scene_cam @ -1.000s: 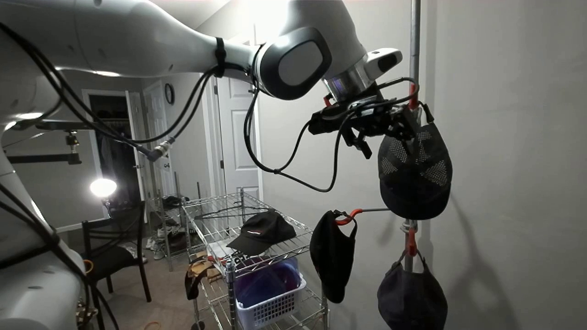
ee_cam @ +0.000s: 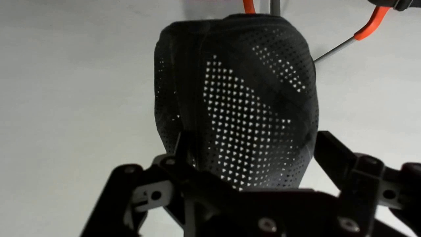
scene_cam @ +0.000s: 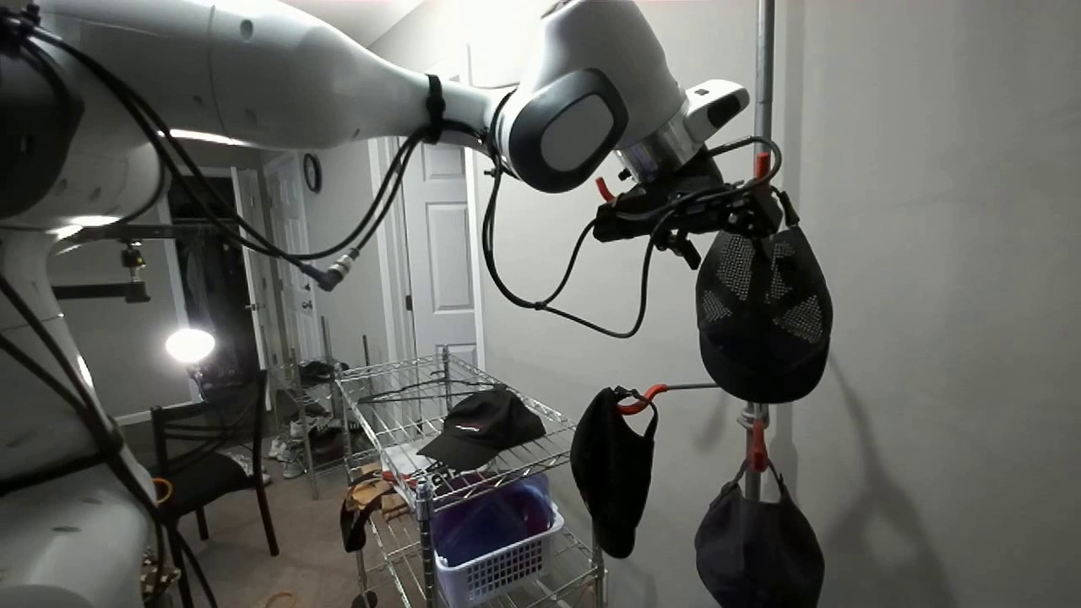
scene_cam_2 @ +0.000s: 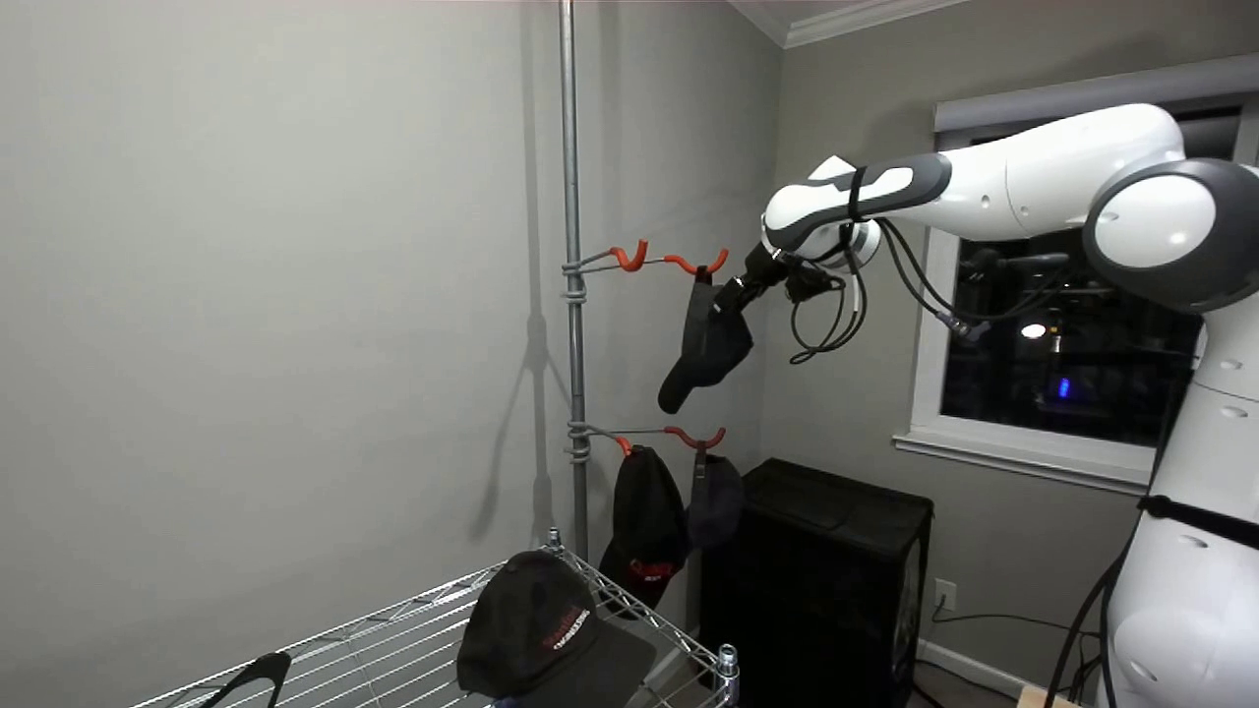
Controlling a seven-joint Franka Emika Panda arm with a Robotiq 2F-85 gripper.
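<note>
A black mesh-backed cap (scene_cam: pixel 765 314) hangs by its strap from an upper red-tipped hook (scene_cam_2: pixel 696 265) on the metal pole (scene_cam_2: pixel 571 189). My gripper is open at the cap, its fingers (ee_cam: pixel 325 148) spread wide. In the wrist view the left finger overlaps the cap's left part, while the right one stands at its right edge. Whether either touches the fabric I cannot tell. The second exterior view shows the gripper's tip (scene_cam_2: pixel 728 295) right against the cap's crown side.
Below hang a black cap (scene_cam: pixel 612 476) and a dark cap (scene_cam: pixel 760 547) on lower hooks. Another black cap (scene_cam_2: pixel 531 631) rests on the wire rack (scene_cam: pixel 405 405), above a white basket (scene_cam: pixel 497 572). A neighbouring upper hook (scene_cam_2: pixel 631 256) is empty. A black cabinet (scene_cam_2: pixel 814 555) stands behind.
My gripper has shifted rightward and slightly up in the first exterior view, staying close to the mesh cap. The caps hang where they were.
</note>
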